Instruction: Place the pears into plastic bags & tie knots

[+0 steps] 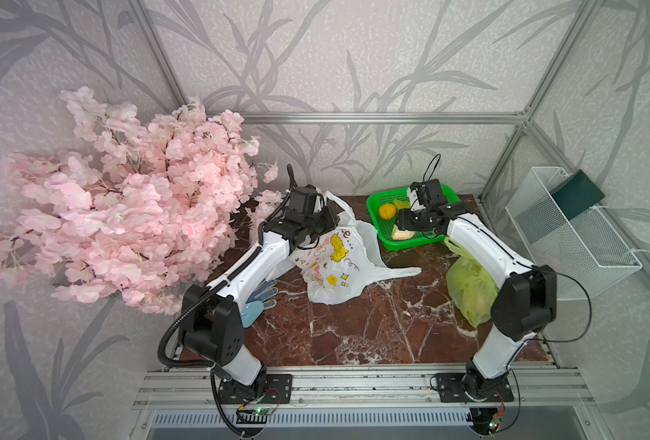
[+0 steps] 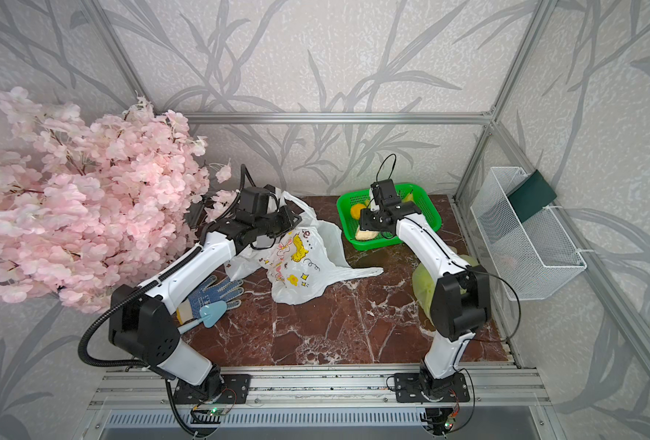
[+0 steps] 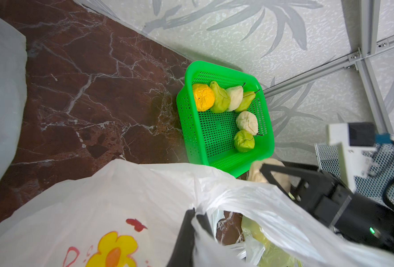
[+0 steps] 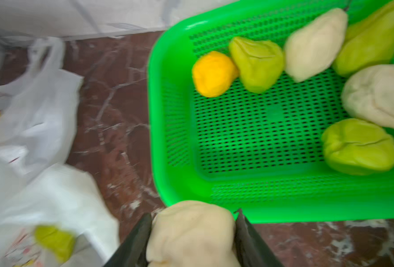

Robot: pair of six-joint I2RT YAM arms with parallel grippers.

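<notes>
My left gripper (image 1: 323, 220) is shut on the rim of a white plastic bag (image 1: 339, 278) printed with yellow figures. My right gripper is shut on a cream pear (image 4: 190, 229), held over the near-left rim of the green basket (image 4: 174, 191). Inside the basket lie several yellow, green and cream pears, among them an orange-yellow one (image 3: 202, 95) and a green one (image 3: 243, 141). A knotted-looking green plastic bag (image 1: 468, 293) lies on the right of the table, partly under the right arm.
Pink blossom branches (image 1: 119, 212) fill the left side. A glove (image 2: 207, 293) and blue trowel (image 2: 211, 314) lie at the front left. A white wire rack (image 1: 567, 264) hangs at the right. The front middle of the marble table is clear.
</notes>
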